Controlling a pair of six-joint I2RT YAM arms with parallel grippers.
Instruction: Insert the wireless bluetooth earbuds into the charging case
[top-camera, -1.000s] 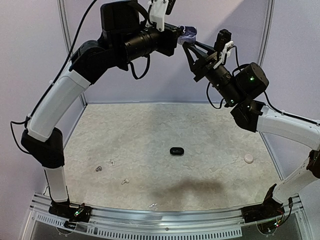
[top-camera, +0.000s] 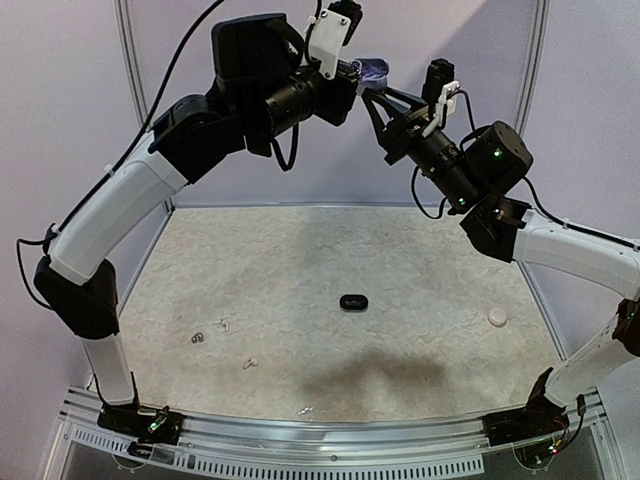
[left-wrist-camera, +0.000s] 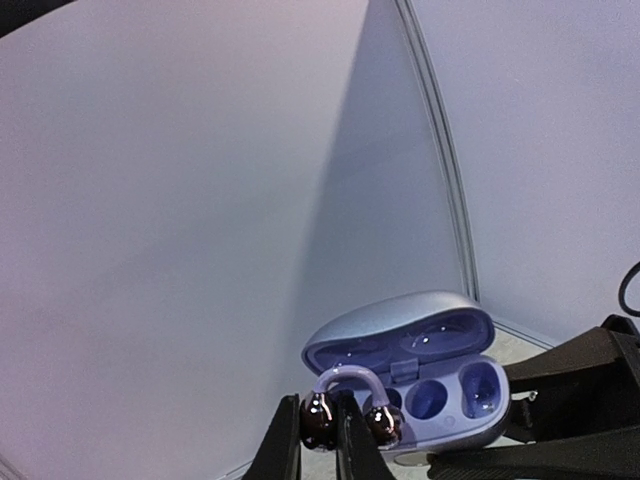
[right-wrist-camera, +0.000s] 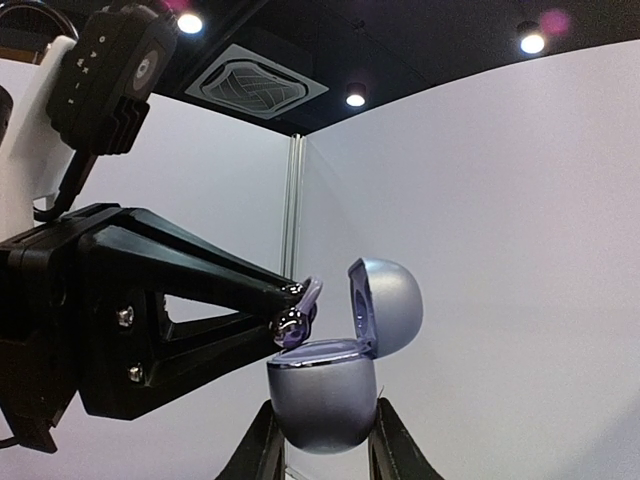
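A lilac charging case is held up high with its lid raised. My right gripper grips its base from below. In the left wrist view the case shows empty recesses at its middle and right. My left gripper is shut on a purple earbud piece, glossy dark at both ends with an arched purple stem, in front of the case's left half. In the right wrist view this piece is beside the open case, at the hinged lid's left.
Below on the table lie a black oval case, a pale round disc and several small items. The table's middle is otherwise clear. Pale walls surround the arms.
In the top view the left arm has risen and shifted slightly right at the wrist. The case and right arm have moved slightly down and left.
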